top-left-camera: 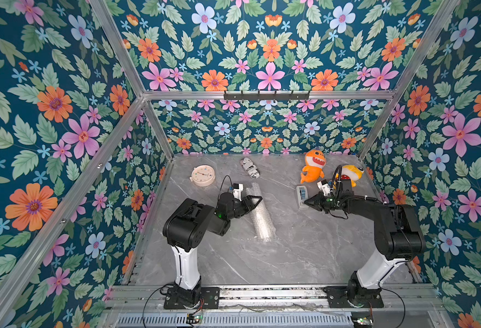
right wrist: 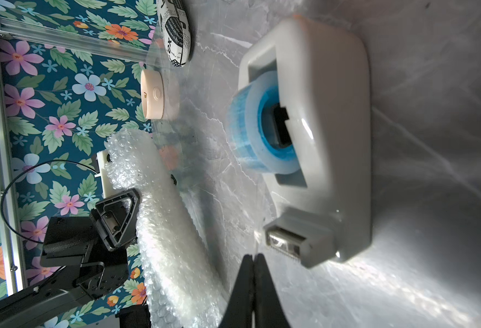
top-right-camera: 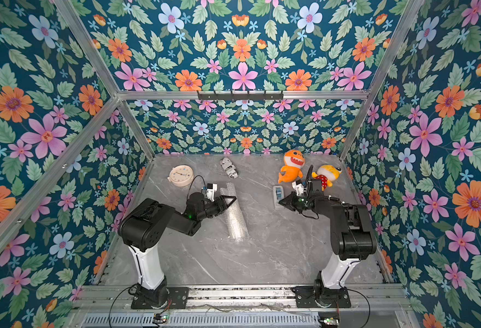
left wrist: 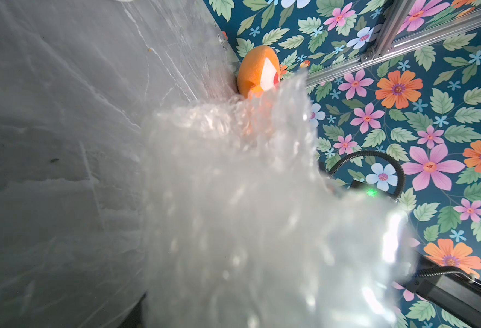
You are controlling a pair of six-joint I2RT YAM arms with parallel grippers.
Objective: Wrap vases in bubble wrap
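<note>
A long roll of bubble wrap [top-left-camera: 263,225] lies in mid-table, my left gripper [top-left-camera: 251,201] shut on its upper part; the wrap fills much of the left wrist view, hiding those fingertips. Any vase inside cannot be seen. A light grey tape dispenser [right wrist: 333,142] with a blue tape roll [right wrist: 240,131] sits to the right. My right gripper is shut at the cutter end of the dispenser, with a faint clear strip between its tips and the cutter; what it holds beyond that is hard to tell.
A pink clock [top-left-camera: 202,175] and a black-and-white patterned object [top-left-camera: 250,167] lie at the back left. An orange plush shark [top-left-camera: 312,166] and a yellow plush toy [top-right-camera: 329,172] stand at the back right. The front of the table is clear.
</note>
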